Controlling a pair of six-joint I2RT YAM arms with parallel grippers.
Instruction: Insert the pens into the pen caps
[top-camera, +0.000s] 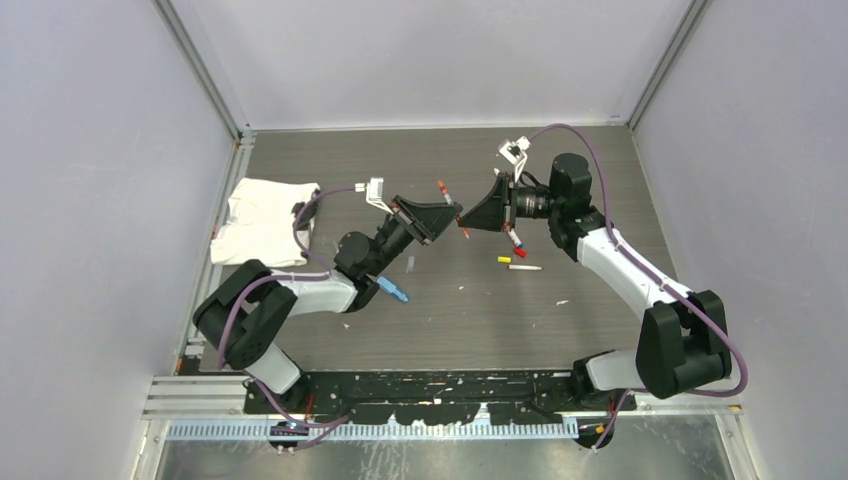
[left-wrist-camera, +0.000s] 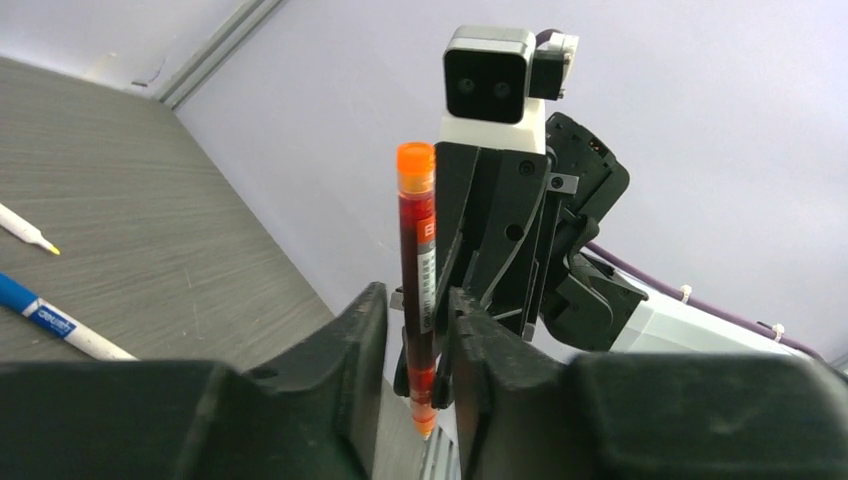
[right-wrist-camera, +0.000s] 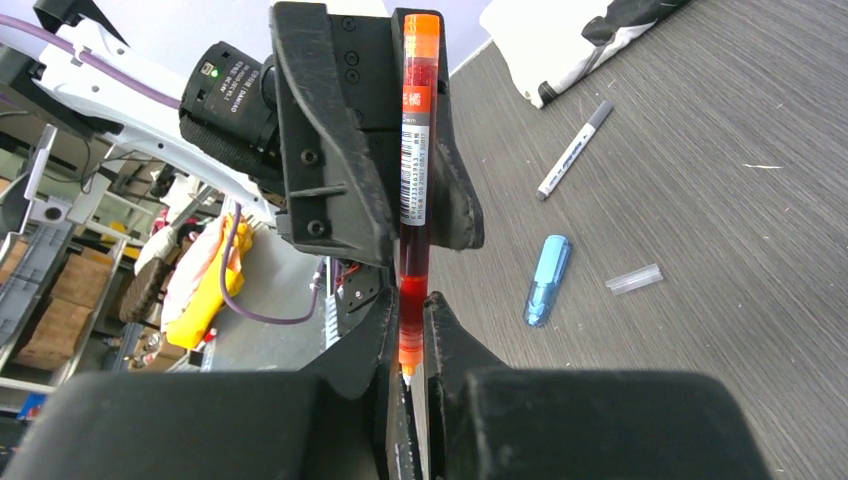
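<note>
An orange-red pen (left-wrist-camera: 420, 250) with a white barcode label stands upright in the air between the two arms. My right gripper is shut on its lower part, just above the pale tip. Around the pen's shaft, higher up, sit the parted fingers of my left gripper, which is open; touching cannot be made out. A small red cap (top-camera: 520, 252) and a yellow cap (top-camera: 504, 259) lie on the table below the right arm. Beside them is a white pen (top-camera: 524, 267). Another white pen (top-camera: 513, 237) lies partly under the right gripper.
A blue marker (right-wrist-camera: 547, 280), a grey-capped pen (right-wrist-camera: 575, 150) and a clear strip (right-wrist-camera: 635, 279) lie on the table. A blue-and-white pen (left-wrist-camera: 55, 322) shows in the left wrist view. White cloth (top-camera: 262, 222) lies at the left edge. The table's front middle is mostly clear.
</note>
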